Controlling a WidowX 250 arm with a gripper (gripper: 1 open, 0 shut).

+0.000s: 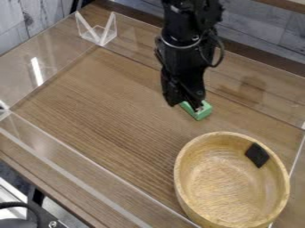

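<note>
The black gripper (pixel 179 87) hangs over the middle of the wooden table, its fingers pointing down and shut. Just right of and partly behind its fingertips a small green object (pixel 198 109) lies on the table, partly hidden by the gripper. Whether the two touch cannot be told from this view. In the lower right stands a round cream container (pixel 220 165) with a black patch on its inner right wall.
A clear plastic item (pixel 98 28) stands at the back left. The table (pixel 84 116) is otherwise bare across the left and middle. A wooden edge runs along the back right, and dark cables lie at the lower left corner.
</note>
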